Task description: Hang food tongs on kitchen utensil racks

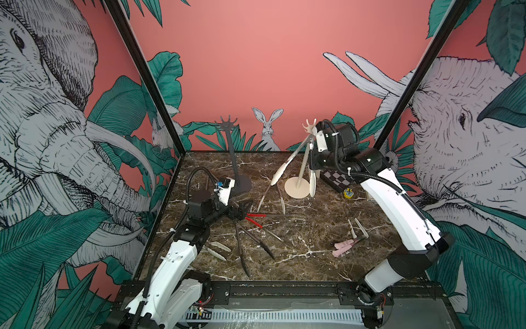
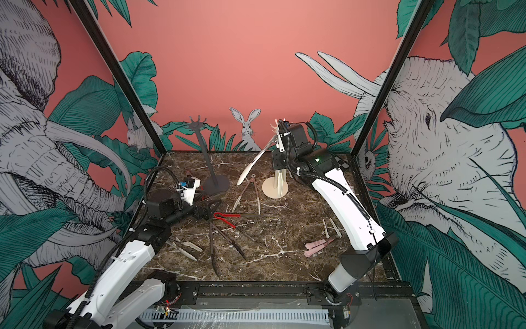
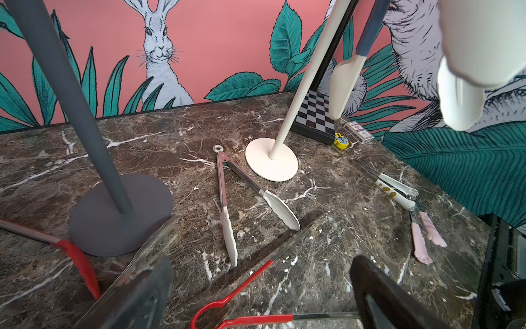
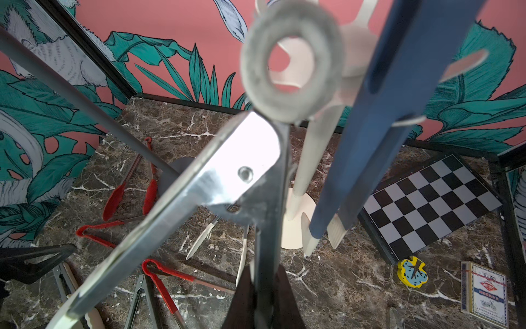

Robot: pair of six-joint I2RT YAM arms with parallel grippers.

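Note:
Steel tongs with a grey ring and pale tips hang from my right gripper, which is shut on one of their arms. In the right wrist view the ring overlaps the hooks of the cream rack; a hook shows through it. Blue-handled tongs hang on that rack, to the right of the held pair. My left gripper stands open and empty, low near the dark grey rack. Red-handled tongs lie on the table in view between its fingers.
White-tipped tongs lie spread between the racks. Pink-handled tongs are at the front right. A checkered board, a yellow-blue trinket and a small box occupy the right side.

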